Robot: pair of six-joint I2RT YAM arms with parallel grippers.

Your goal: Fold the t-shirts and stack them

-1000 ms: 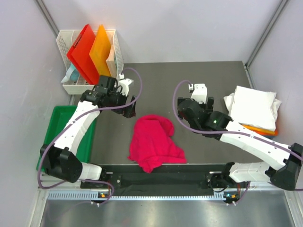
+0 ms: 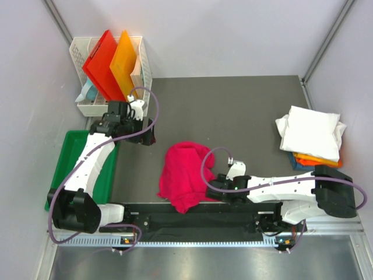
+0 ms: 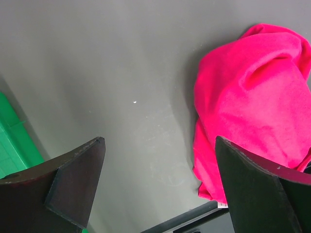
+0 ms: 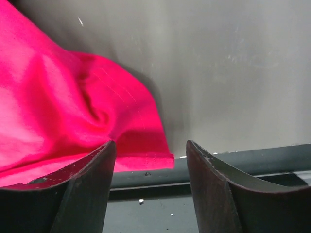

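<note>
A crumpled pink-red shirt (image 2: 185, 172) lies at the front middle of the grey table, its lower end hanging over the front edge. In the right wrist view, a flat corner of the shirt (image 4: 141, 141) reaches between the fingers of my right gripper, which stands part open and does not grip it. My left gripper is open and empty, over bare table to the left of the shirt. At the right side sits a stack of folded shirts (image 2: 310, 137), white on top, with orange and blue ones below.
Left of the table stands a green bin (image 2: 70, 153). A white basket (image 2: 145, 61) with red and yellow boards is at the back left, close to my left arm. The table's back middle (image 2: 227, 105) is free.
My right gripper has come forward and down to the shirt's front right corner. My left gripper has shifted a little left. The shirt appears unmoved.
</note>
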